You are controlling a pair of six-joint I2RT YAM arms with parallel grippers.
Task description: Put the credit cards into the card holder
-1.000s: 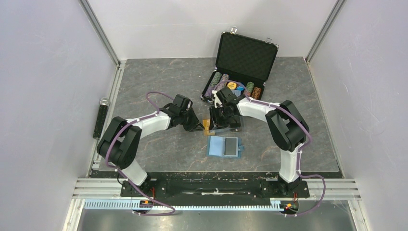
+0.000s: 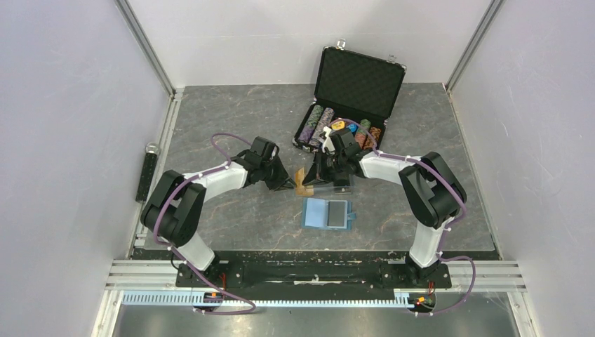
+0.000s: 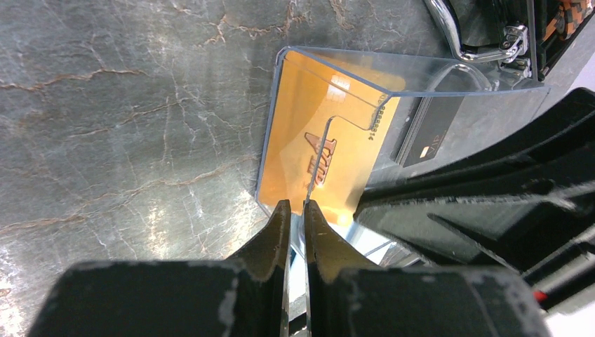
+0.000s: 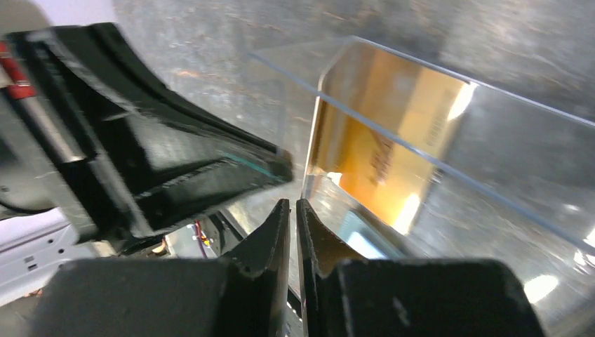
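Note:
A clear plastic box [image 3: 421,93] holds an orange card [image 3: 309,105] and, farther right, a dark card [image 3: 429,130]. My left gripper is shut on the box's thin wall at its near left end. Close beside it, my right gripper is shut on another orange card, held edge-on at the box; the orange card [image 4: 389,151] inside shows through the plastic. In the top view both grippers meet at the box, the right arm covering much of it. The blue card holder [image 2: 316,213] lies open just in front, a grey panel on its right half.
Behind the right arm stands an open black case [image 2: 358,84] with poker chips. A black microphone [image 2: 146,172] lies at the far left edge. Bare table extends left and right of the blue holder.
My right arm has shifted right and slightly toward the front, its gripper still at the box. The left arm has barely moved. The blue holder lies where it was.

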